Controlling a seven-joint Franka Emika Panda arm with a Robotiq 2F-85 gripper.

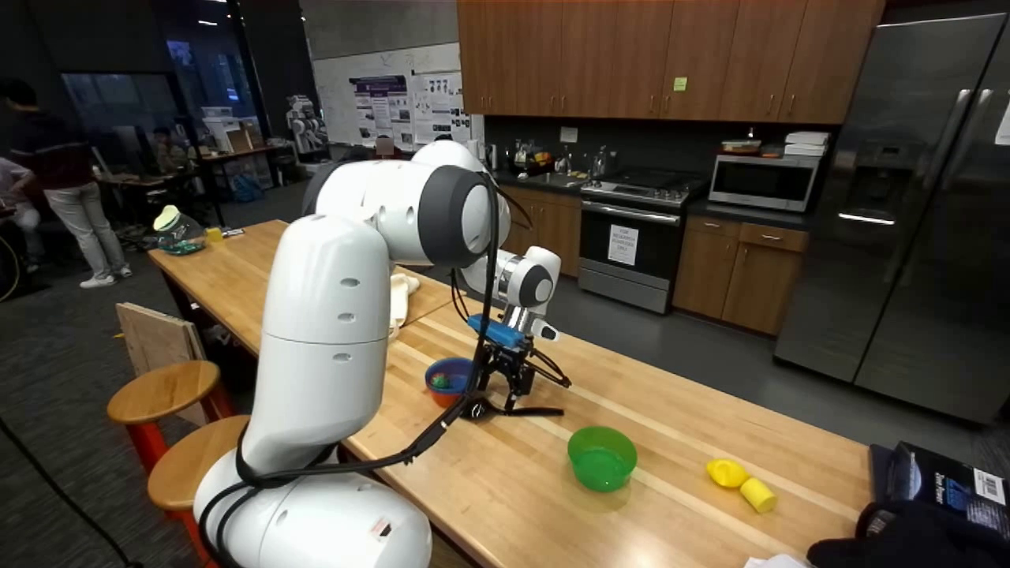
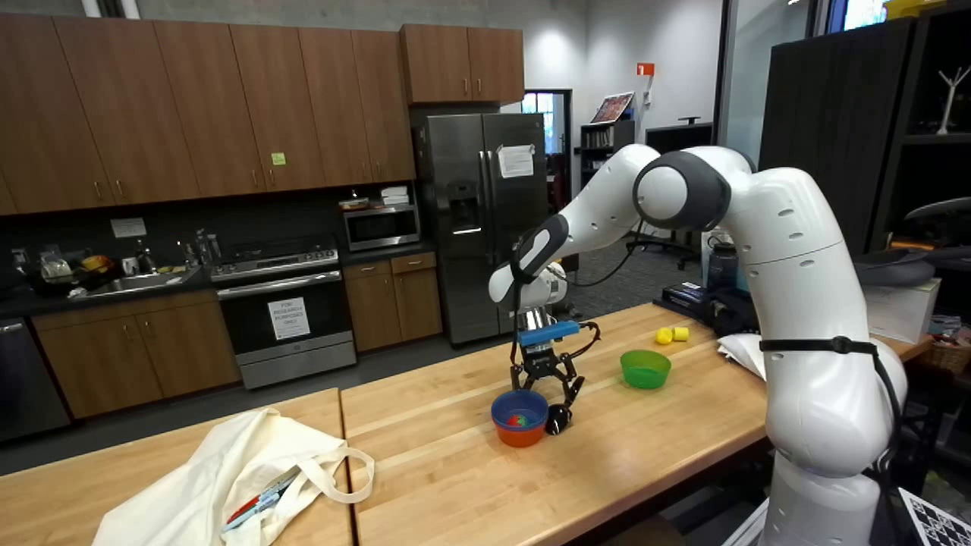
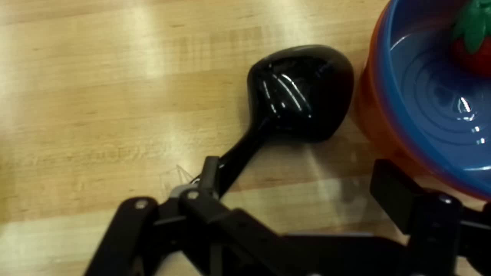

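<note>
A black spoon (image 3: 301, 94) lies on the wooden table, its rounded head close beside a blue bowl (image 3: 430, 99) nested in an orange one (image 3: 384, 133). Low over the table, my gripper is open, with no object held between its fingers. The spoon's handle runs behind the left finger (image 3: 211, 177) in the wrist view; whether they touch I cannot tell. The right finger (image 3: 396, 195) is near the orange bowl's side. A toy strawberry (image 3: 476, 48) sits inside the blue bowl.
A green bowl (image 1: 602, 458) stands apart on the table, with a yellow lemon (image 1: 726, 472) and a yellow cylinder (image 1: 758, 494) farther along. A cream cloth bag (image 2: 223, 478) lies across the table seam. Bare wood surrounds the green bowl.
</note>
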